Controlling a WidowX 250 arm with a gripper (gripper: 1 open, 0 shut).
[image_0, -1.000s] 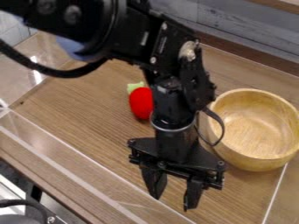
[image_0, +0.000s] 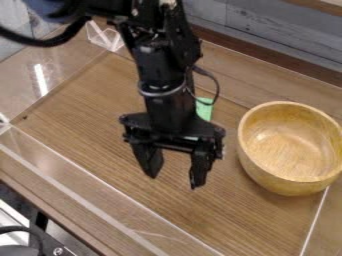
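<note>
The black gripper (image_0: 174, 160) hangs over the wooden table in the middle of the camera view, open, with no object visible between its fingers. Behind the arm, a light green object (image_0: 205, 110) shows partly, mostly hidden. The red object is out of sight behind the arm.
A tan wooden bowl (image_0: 289, 125) stands to the right of the gripper. The table (image_0: 80, 120) is bare to the left and at the front. A wall (image_0: 274, 25) runs along the back.
The arm has moved back from the front of the table, slightly up and left in view. The red object is now hidden behind it.
</note>
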